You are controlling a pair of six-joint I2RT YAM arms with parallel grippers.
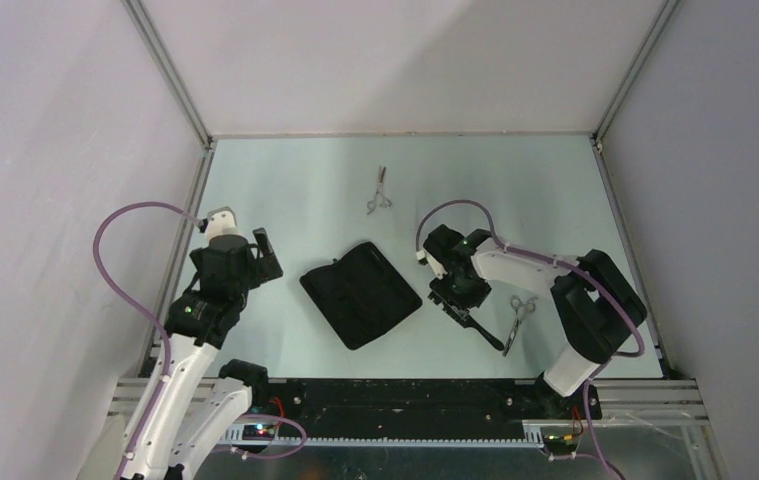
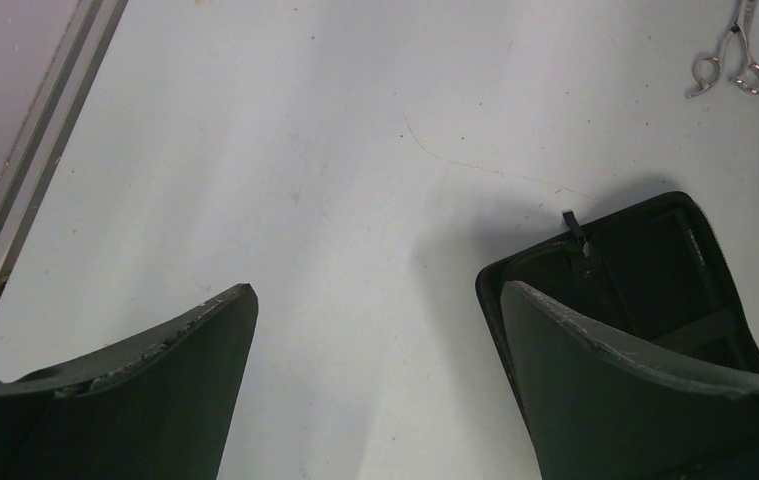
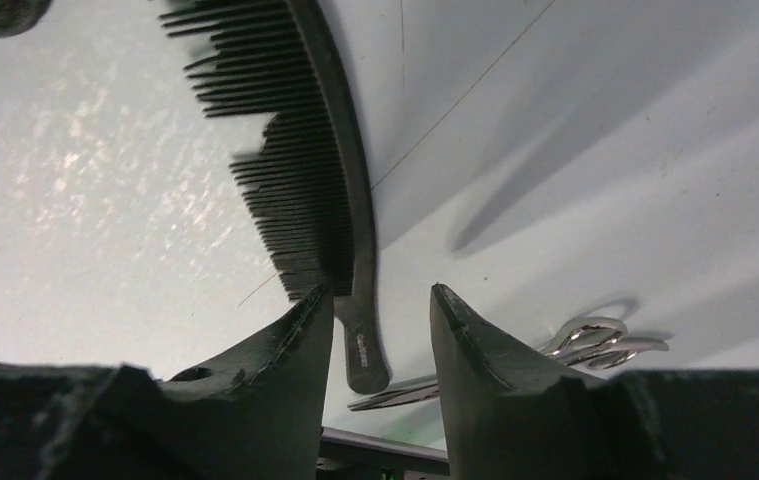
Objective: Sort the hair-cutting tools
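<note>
A black comb (image 3: 360, 220) lies slanted on the table right of the black zip case (image 1: 360, 294), with my right gripper low over its handle end, fingers parted, nothing visibly held. Scissors (image 1: 517, 322) lie beside the comb's handle, partly behind the right fingers in the right wrist view. A second pair of scissors (image 1: 379, 192) lies at the back, also top right in the left wrist view. My left gripper hangs open over the table left of the case, empty.
The white table (image 1: 285, 180) is clear at the back left and right. Side rails and walls border it; the front edge has a black rail.
</note>
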